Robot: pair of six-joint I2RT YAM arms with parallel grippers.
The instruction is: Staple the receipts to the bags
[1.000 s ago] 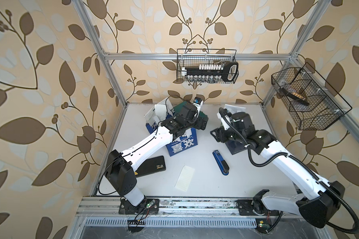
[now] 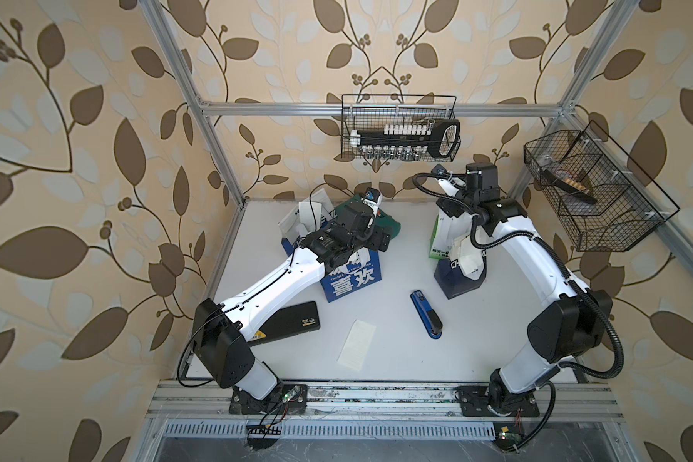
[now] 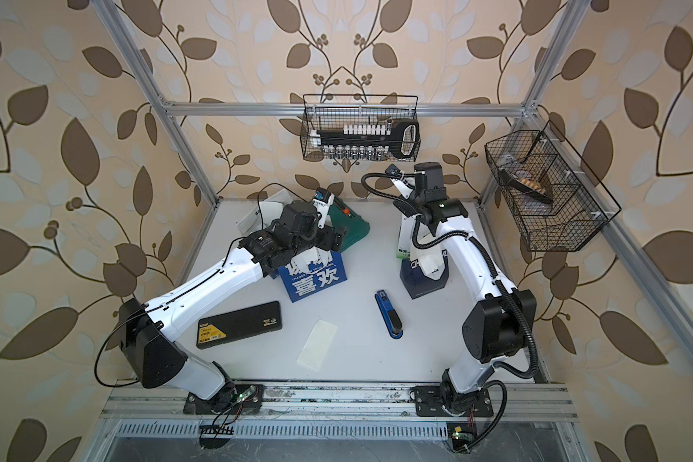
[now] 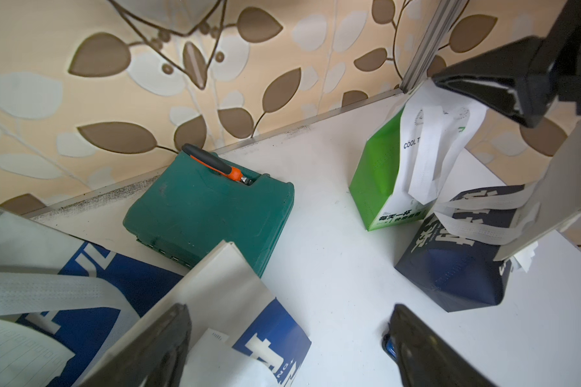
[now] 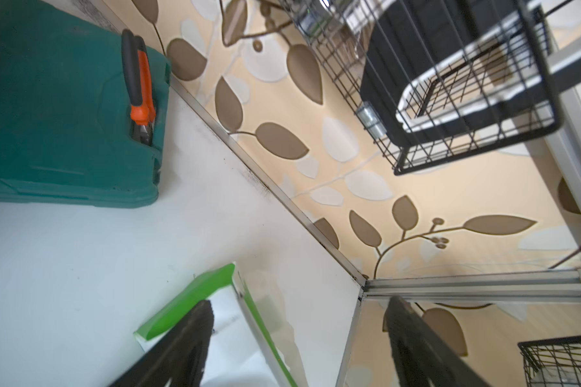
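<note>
Blue paper bags (image 2: 350, 277) with white flaps and receipts lie left of centre, under my left gripper, which is open and empty. At the back right stands a green-and-white bag (image 4: 374, 174), with a dark navy bag (image 4: 445, 264) in front of it. My right gripper is open, above the top of the green-and-white bag, nothing seen held. A blue stapler (image 3: 386, 312) lies on the front middle of the table, and a pale paper slip (image 2: 356, 345) lies to its left.
A green tool case (image 4: 206, 213) with orange-handled pliers (image 4: 229, 171) sits at the back. A black box (image 3: 238, 323) lies at the front left. Wire baskets (image 2: 600, 184) hang on the back and right. Bare table surrounds the stapler.
My right arm has swung up and toward the back, from above the navy bag to over the green-and-white bag. The left arm shifted very slightly left.
</note>
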